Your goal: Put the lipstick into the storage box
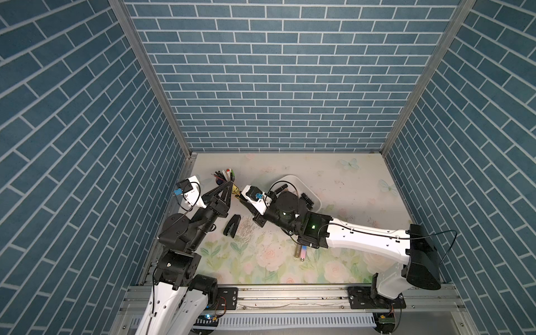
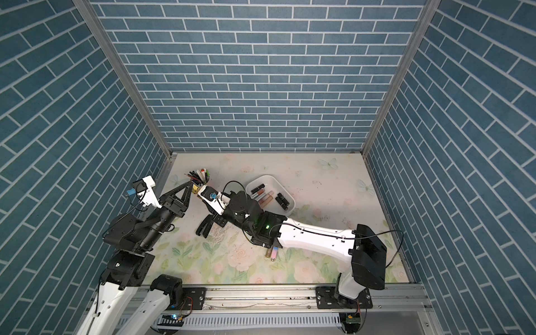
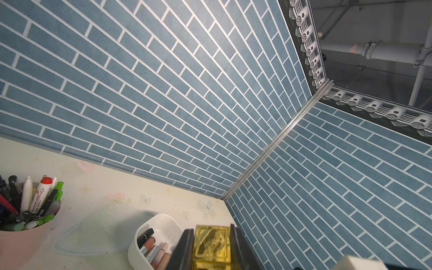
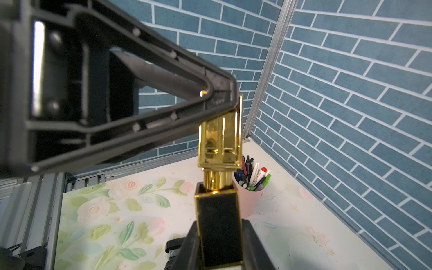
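Observation:
Between my two grippers is a lipstick, its gold base [image 4: 220, 139] uppermost and its black cap [image 4: 218, 229] below. A gold neck [image 4: 217, 181] shows between cap and base in the right wrist view. My left gripper is shut on the gold base. The right gripper is shut around the black cap. In the top left view the gold base [image 1: 235, 191] hangs over the table's left side. To its right, the white storage box [image 2: 289, 196] holds several dark and pinkish cosmetic tubes; the right arm partly covers it in the top left view.
A pink pen cup [image 4: 250, 198] full of pens stands at the back left. A black stapler [image 1: 232, 225] lies in front of the grippers. Small brown and pink items [image 2: 272, 253] lie near the front middle. The table's right side is clear.

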